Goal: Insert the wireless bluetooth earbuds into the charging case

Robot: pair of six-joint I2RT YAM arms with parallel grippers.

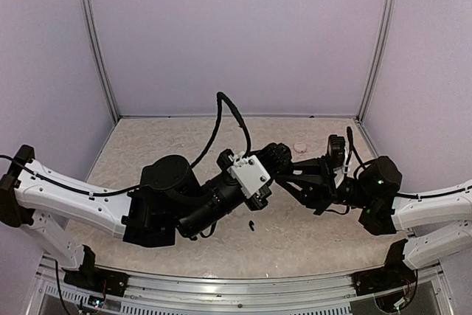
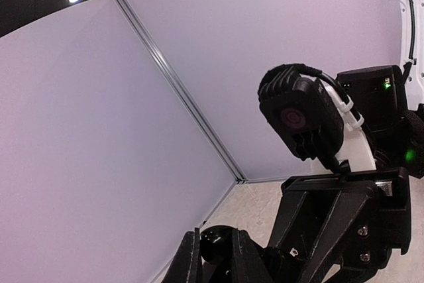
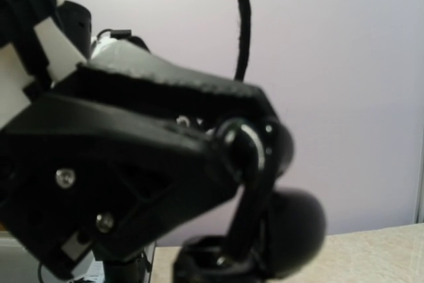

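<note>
In the left wrist view, my left gripper is shut on a small glossy black piece, seemingly an earbud (image 2: 214, 246). The same rounded, shiny earbud (image 3: 240, 145) shows in the right wrist view, above a dark rounded part of what looks like the open charging case (image 3: 299, 233). My right gripper (image 1: 283, 179) meets the left one mid-air over the table and appears shut on that case; its fingertips are mostly hidden. Whether earbud and case touch cannot be made out. Another small black piece, likely the second earbud (image 1: 251, 225), lies on the table.
A pale round disc (image 1: 300, 148) lies on the table behind the right gripper. The two arms crowd together at the centre, camera cables looping above them. Bare tabletop (image 1: 162, 134) stretches at the back left, and walls close in the sides and back.
</note>
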